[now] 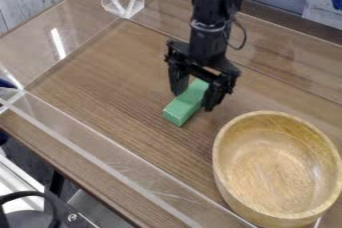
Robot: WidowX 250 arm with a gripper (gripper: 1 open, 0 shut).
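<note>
The black gripper [201,80] hangs from the arm at the upper centre, its fingers low around the upper part of a green block [185,108] lying on the wooden table [80,92]. The block's upper end is partly hidden behind the fingers. Whether the fingers touch it or have closed on it is not clear.
A large beige bowl [274,177] fills the lower right. A clear plastic V-shaped piece [120,0] stands at the upper left. The left and middle-back of the table are clear. Black cables [40,207] lie past the table's edge at the lower left.
</note>
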